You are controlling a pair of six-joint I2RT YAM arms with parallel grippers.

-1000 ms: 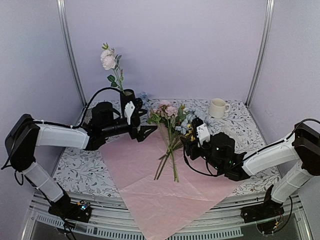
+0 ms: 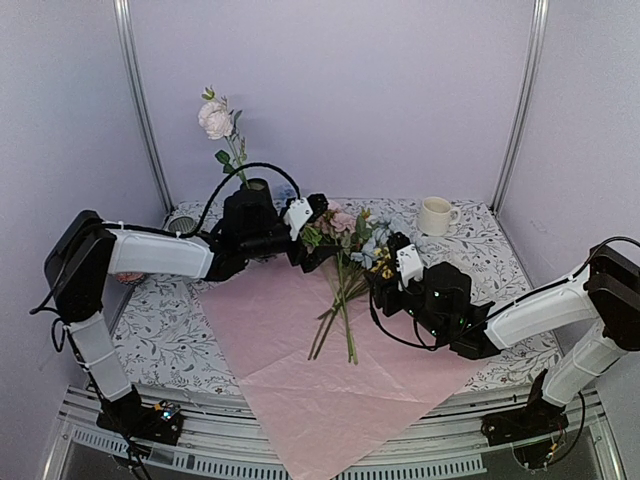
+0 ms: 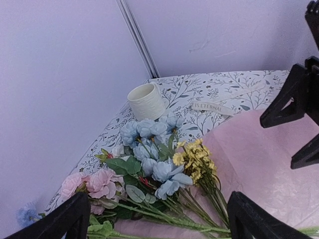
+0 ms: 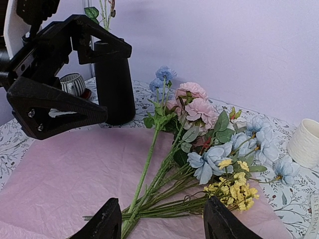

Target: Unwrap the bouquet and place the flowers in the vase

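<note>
Several flowers lie bunched on the pink paper, their stems crossing toward the front. Pink flowers, light blue flowers and yellow flowers show in the right wrist view. The dark vase stands upright behind the paper's left part, with a white flower upright in it. Above the left edge of the bunch hangs my left gripper, open, its fingers empty. My right gripper is open on the bunch's right side; stems run across the view beyond its fingertips, apparently not gripped.
A white mug stands at the back right. Pink paper covers the middle and overhangs the table's front edge. A ribbed cup sits left of the vase. Bare patterned tabletop shows at the front left.
My left gripper, open throughout, has moved right and slightly back, from beside the vase to the pink flowers. The right arm has barely moved, and the flowers lie as before.
</note>
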